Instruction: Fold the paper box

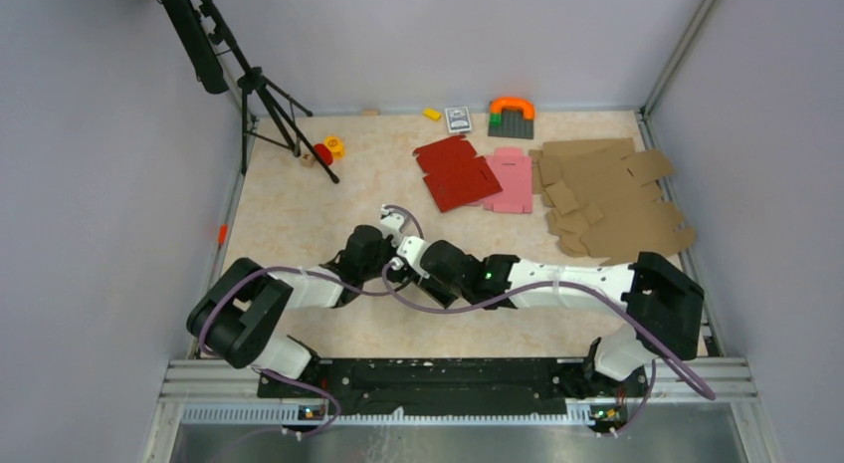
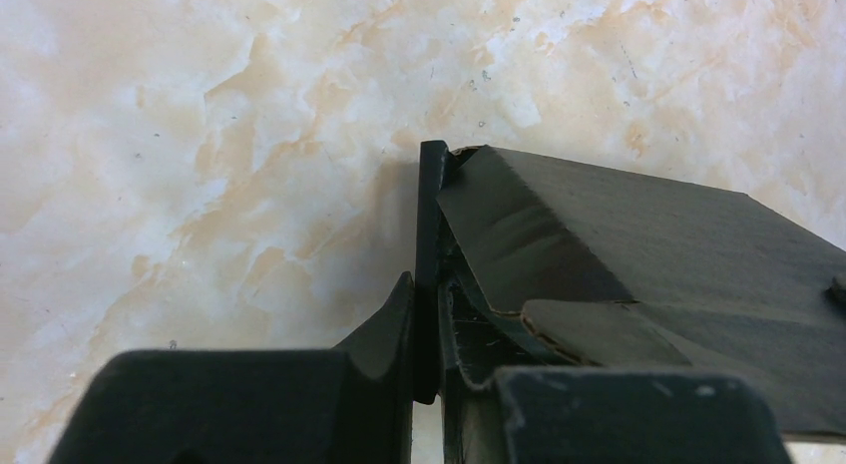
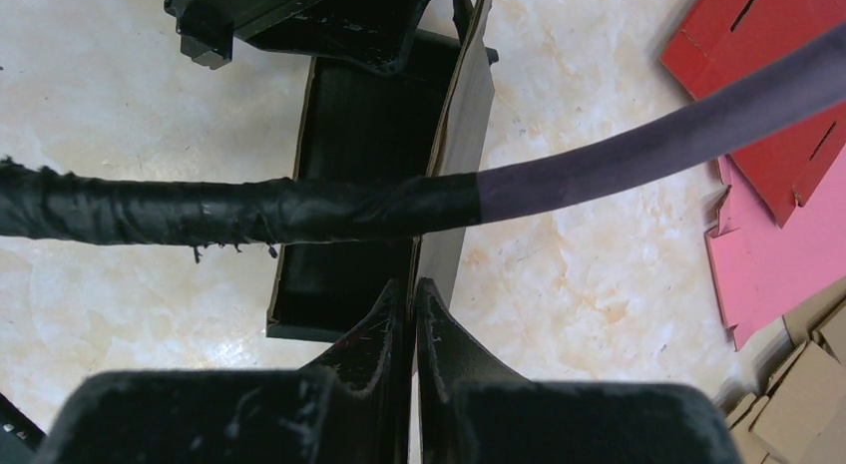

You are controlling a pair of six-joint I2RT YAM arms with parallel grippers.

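A dark paper box (image 3: pixel 349 135), partly folded, lies on the table beneath both arms in the top view, mostly hidden there. In the left wrist view my left gripper is shut on the box's end, where flaps (image 2: pixel 638 225) stand bent over. In the right wrist view my right gripper is shut at the long raised side wall of the box; whether any card is between its fingertips is hard to tell. A wrapped cable crosses the box in that view and hides part of it.
Red sheets (image 1: pixel 463 184), a pink sheet (image 1: pixel 513 194) and a pile of brown cardboard (image 1: pixel 622 209) lie at back right. A tripod (image 1: pixel 254 80) and small toys (image 1: pixel 333 149) stand back left. The front of the table is mostly bare.
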